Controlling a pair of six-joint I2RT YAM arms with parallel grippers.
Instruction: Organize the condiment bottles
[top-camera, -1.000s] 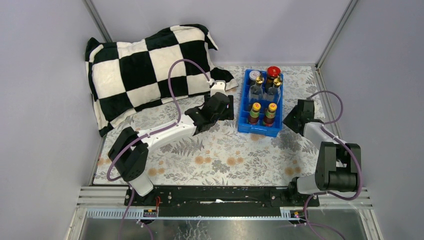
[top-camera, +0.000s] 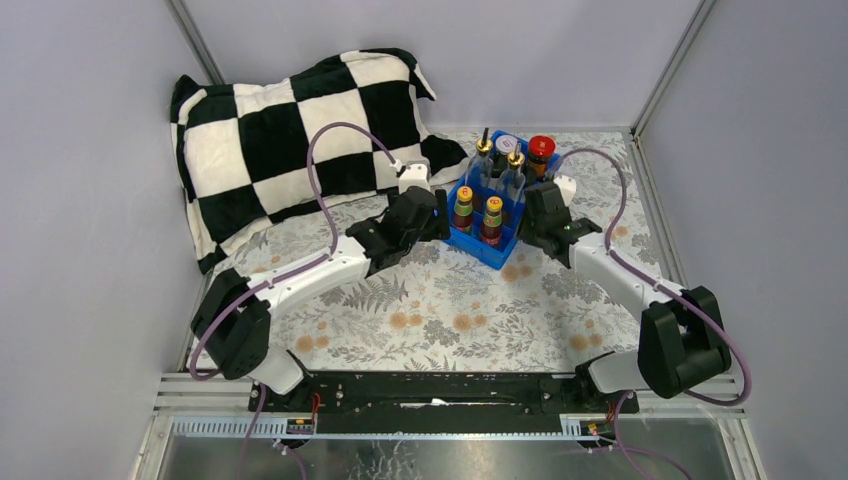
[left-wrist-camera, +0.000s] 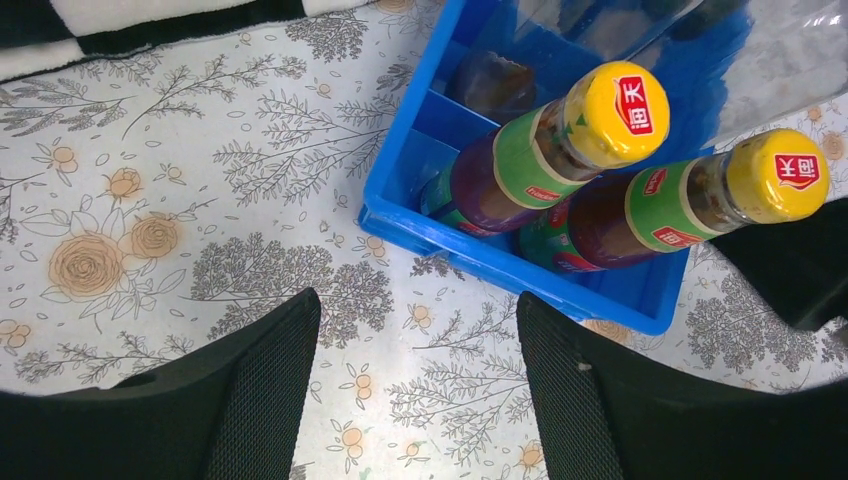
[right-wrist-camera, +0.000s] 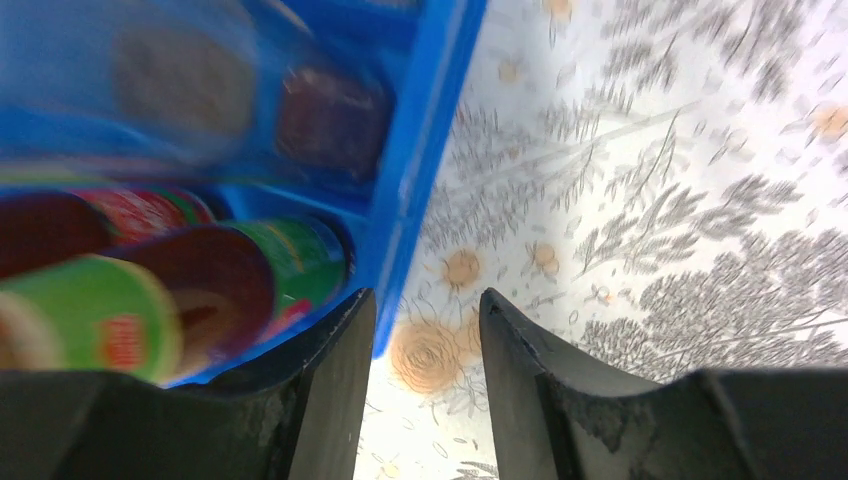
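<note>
A blue divided caddy (top-camera: 480, 251) holds two yellow-capped sauce bottles (left-wrist-camera: 530, 170) at its front, two glass bottles with pour spouts (top-camera: 510, 180), a white-lidded jar (top-camera: 505, 145) and a red-lidded jar (top-camera: 540, 148) behind. It sits tilted at an angle. My left gripper is open and empty beside the caddy's front left. My right gripper is open at the right wall of the caddy, one finger by that wall, the other over bare table.
A checkered black-and-white cloth (top-camera: 305, 150) is heaped at the back left. The patterned tabletop (top-camera: 420, 320) is clear in front and to the left of the caddy.
My right gripper has moved left against the caddy, which has shifted left and turned, with the bottles in it. My left gripper has moved slightly left.
</note>
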